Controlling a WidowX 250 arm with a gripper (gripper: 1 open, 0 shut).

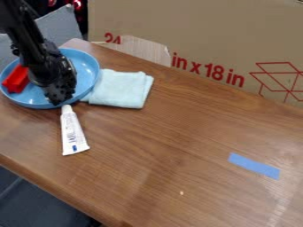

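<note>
My black gripper [56, 87] is over the blue plate [78, 64] at the left; its fingertips are dark and hard to make out. A red object [16, 80] sits in the plate's left side. Just below the gripper and plate, a white tube [71, 130] lies on the wooden table, upright in the view with its wide end toward the front. A folded pale blue cloth [120, 89] lies right of the plate.
A large cardboard box [201, 40] stands along the back. A strip of blue tape [254, 165] is stuck on the right of the table [178, 160]. The middle and right are clear.
</note>
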